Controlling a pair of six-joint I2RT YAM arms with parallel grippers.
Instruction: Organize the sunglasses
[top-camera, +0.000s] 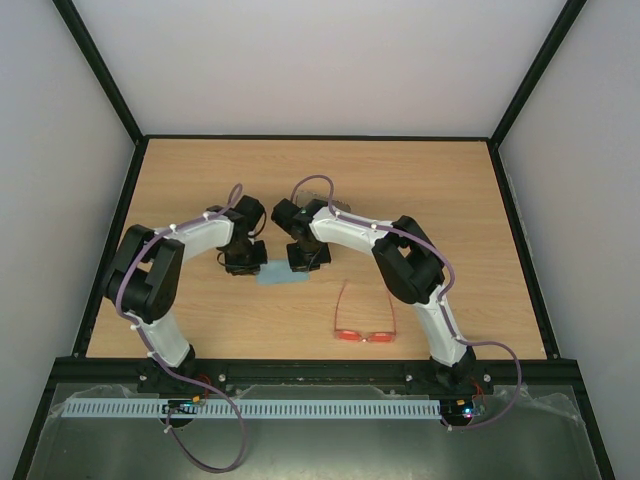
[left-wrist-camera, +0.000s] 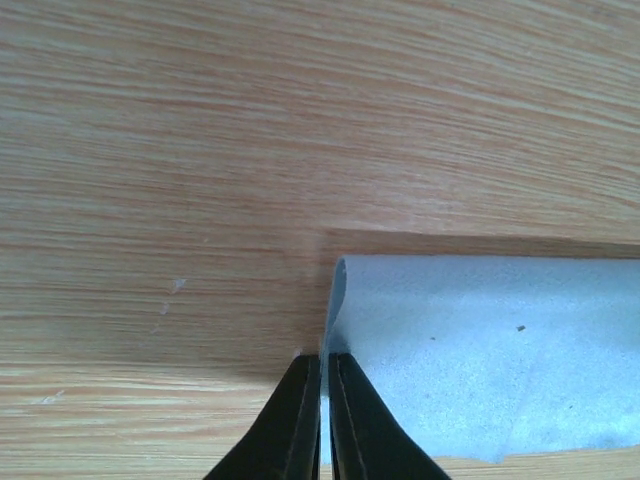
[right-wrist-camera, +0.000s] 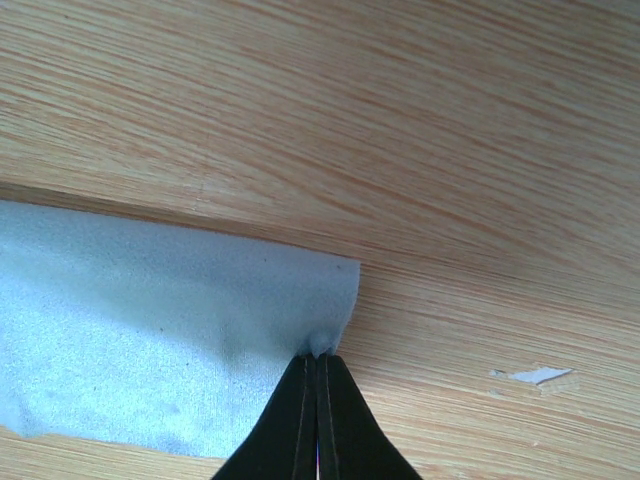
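A light blue cloth (top-camera: 282, 274) lies flat on the wooden table between the two arms. My left gripper is shut at the cloth's left edge, which runs up to its fingertips; whether the cloth is pinched cannot be told for sure. My right gripper is shut at the opposite end, where the cloth (right-wrist-camera: 160, 320) puckers at the fingertips. Red-framed sunglasses (top-camera: 364, 334) lie toward the table's front, right of the cloth, arms spread open.
Another object (top-camera: 334, 200) sits behind the right arm, mostly hidden. The table (top-camera: 460, 200) is otherwise bare at the back and along the right side.
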